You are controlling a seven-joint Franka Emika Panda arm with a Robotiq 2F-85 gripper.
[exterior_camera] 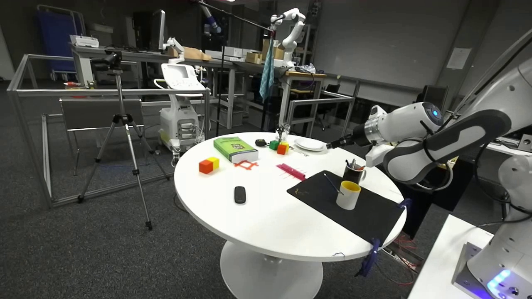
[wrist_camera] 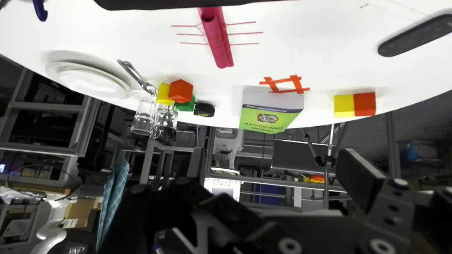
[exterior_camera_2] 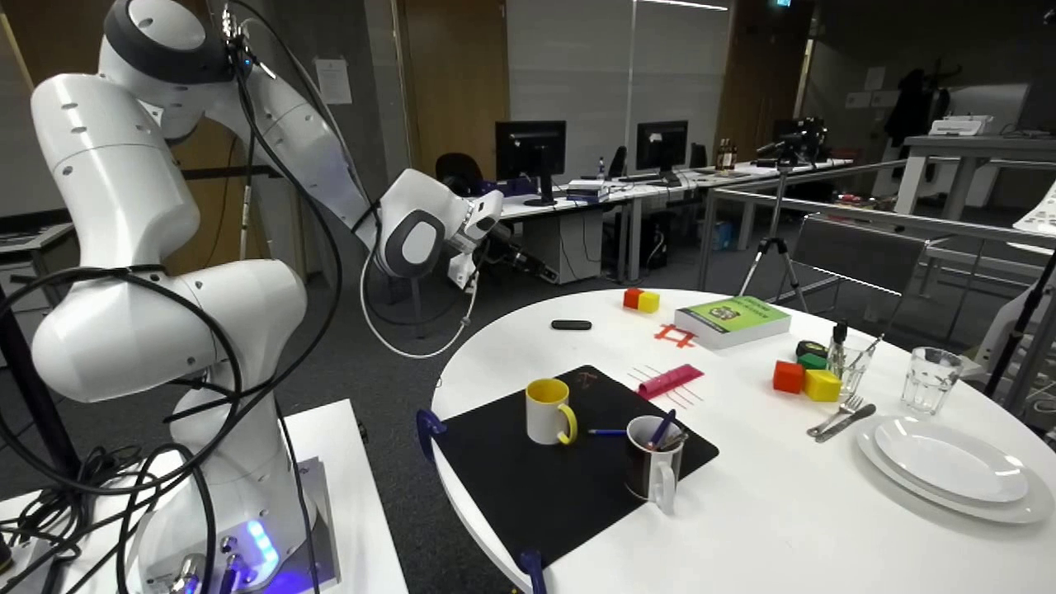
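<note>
Wide apart at the bottom of the wrist view, the fingers of my gripper are open, with nothing between them. In exterior view 1 the gripper (exterior_camera: 335, 144) hangs in the air over the table's right side, pointing left. On a black mat (exterior_camera_2: 505, 485) stand a white mug with a yellow inside (exterior_camera_2: 547, 411) and a mug holding pens (exterior_camera_2: 653, 464). A blue pen (exterior_camera_2: 606, 431) lies between the mugs. Beyond the mat rests a pink holder (wrist_camera: 216, 38). A green book (wrist_camera: 271, 112) lies farther off, beside an orange square frame (wrist_camera: 284, 84).
Red-and-yellow blocks (exterior_camera: 209, 165) and a dark remote (exterior_camera: 240, 194) lie on the left side. Plates (exterior_camera_2: 950, 460), cutlery (exterior_camera_2: 841, 421), a drinking glass (exterior_camera_2: 928, 381) and more coloured blocks (exterior_camera_2: 804, 377) crowd the far side. The table's near-left area (exterior_camera: 279, 224) is clear.
</note>
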